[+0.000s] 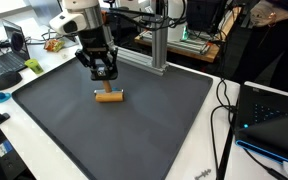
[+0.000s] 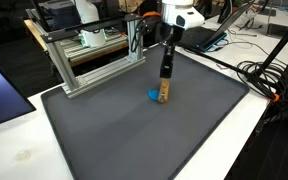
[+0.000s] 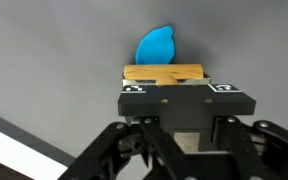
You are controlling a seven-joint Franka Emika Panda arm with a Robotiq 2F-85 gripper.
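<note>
A light wooden piece (image 1: 109,97), seemingly T-shaped like a small mallet, has its thick crossbar low at the dark grey surface (image 1: 134,125). Its short stem points up into my gripper (image 1: 106,80), which is shut on it. From above, in the wrist view, the wooden crossbar (image 3: 144,72) shows just beyond the gripper, whose marked fingers hide most of the stem. A blue rounded piece (image 3: 156,46) lies close beside the wood; in the second exterior view this blue piece (image 2: 153,93) peeks out to the left of the wood (image 2: 164,92). Whether the crossbar touches the surface, I cannot tell.
Most of the grey surface is bare, with wide free room toward the front. A metal frame (image 2: 99,70) stands along one edge. Cables (image 1: 224,105) and a black case (image 1: 269,120) lie off to the right in the first exterior view.
</note>
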